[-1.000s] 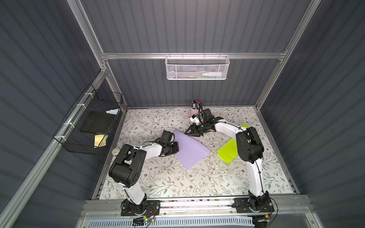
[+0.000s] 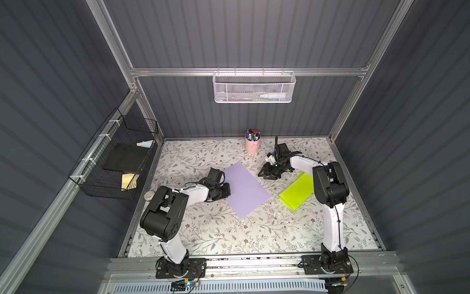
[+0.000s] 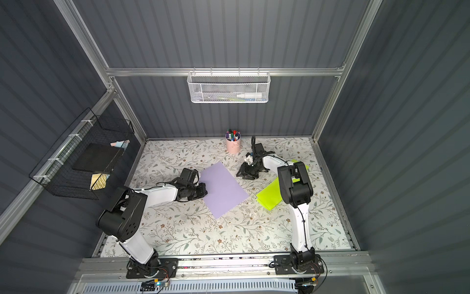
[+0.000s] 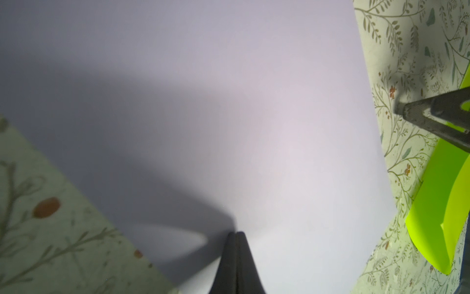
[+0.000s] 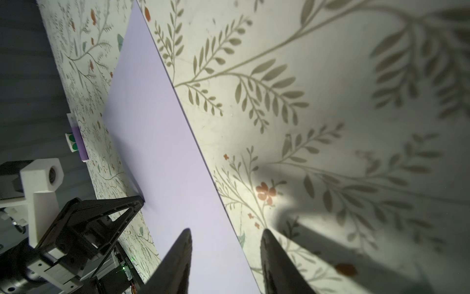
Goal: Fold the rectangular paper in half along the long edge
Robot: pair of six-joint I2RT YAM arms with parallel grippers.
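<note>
A lavender paper (image 2: 244, 191) lies flat in the middle of the table, turned so that its corners point up and down in the top views. My left gripper (image 2: 227, 190) is shut over its left side; in the left wrist view the closed fingertips (image 4: 236, 245) are at the paper surface, with nothing visible between them. Just off the upper right edge, my right gripper (image 2: 264, 175) stands open. In the right wrist view its two fingers only seem to straddle the paper's edge (image 5: 195, 147), and nothing is gripped.
A bright green folded sheet (image 2: 296, 192) lies to the right, partly under the right arm. The pink pen cup (image 2: 252, 145) stands at the back, close to the right gripper. Front of the table is clear.
My right gripper has moved right, away from the paper. The paper's upper part, bent over a second ago, now lies flatter, its top corner further up. The left arm has stayed put.
</note>
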